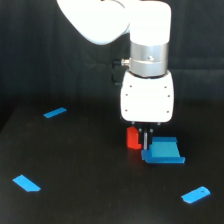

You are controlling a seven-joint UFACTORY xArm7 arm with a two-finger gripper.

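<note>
My white gripper [146,141] points straight down, low over the dark table, its thin dark fingers close together. A red block [132,137] shows just left of the fingers, partly behind them. Whether the fingers touch it, or have anything between them, is too small to make out. Directly right of the fingers lies a blue tray-like piece [165,158], its left side close to the fingertips.
Flat blue strips mark the table: one at the far left [55,112], one at the near left [26,184] and one at the near right [196,195]. The table's left half and front middle [100,195] are bare.
</note>
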